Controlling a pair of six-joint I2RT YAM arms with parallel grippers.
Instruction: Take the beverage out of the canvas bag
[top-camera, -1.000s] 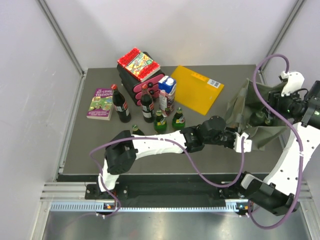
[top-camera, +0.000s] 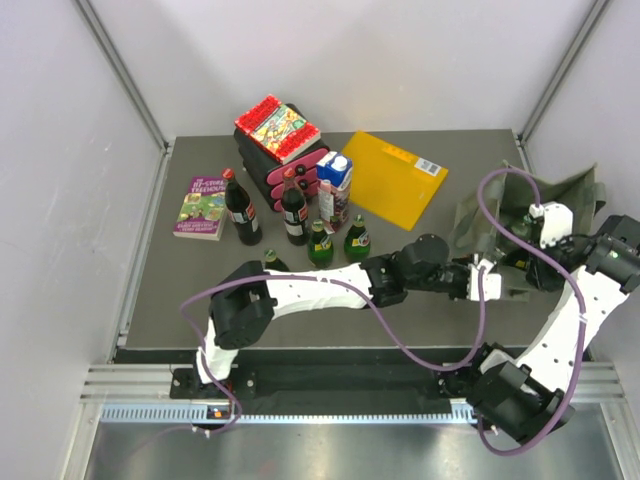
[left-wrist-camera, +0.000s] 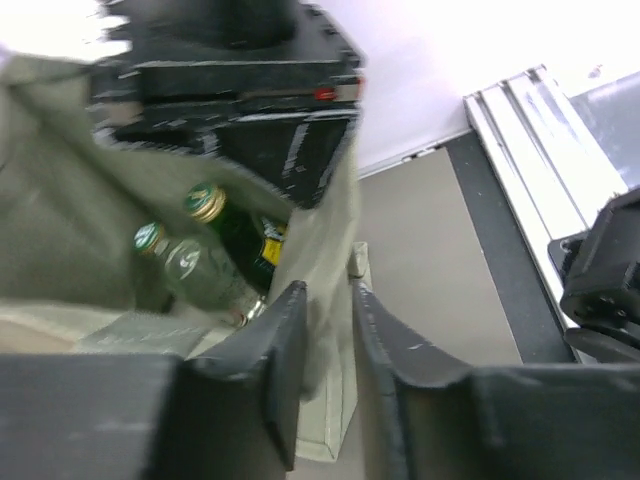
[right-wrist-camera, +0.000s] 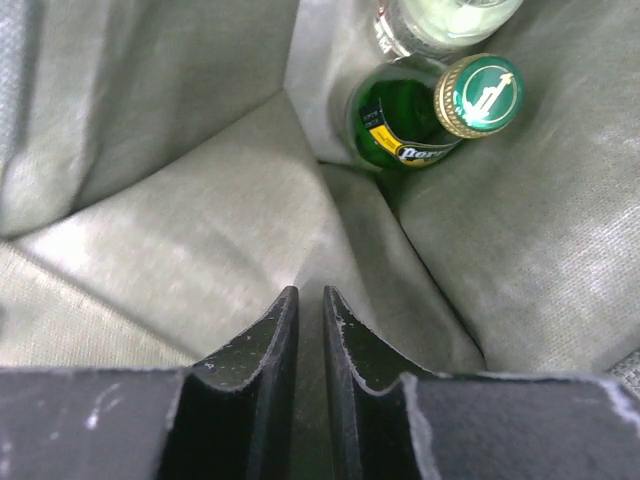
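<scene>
The olive canvas bag (top-camera: 480, 220) stands at the right of the table. My left gripper is at its near-left side, canvas beside the fingers; how far they stand apart is hard to make out. My right gripper points down into the bag, fingertips nearly together over folded canvas; what is between them is hidden. A green-capped dark bottle (right-wrist-camera: 395, 120) and a clear bottle (right-wrist-camera: 447, 18) lie inside, above the right fingertips in the right wrist view and also visible in the left wrist view.
Cola bottles (top-camera: 243, 220), a carton (top-camera: 333, 185) and several green bottles (top-camera: 356, 245) stand left of centre. A yellow folder (top-camera: 380, 175), a purple book (top-camera: 200, 210) and a black organiser with a red book (top-camera: 280, 125) lie behind and left. The left front table is clear.
My right arm has moved left and toward the front, from the bag's back right down over its interior. My left arm has shifted very slightly.
</scene>
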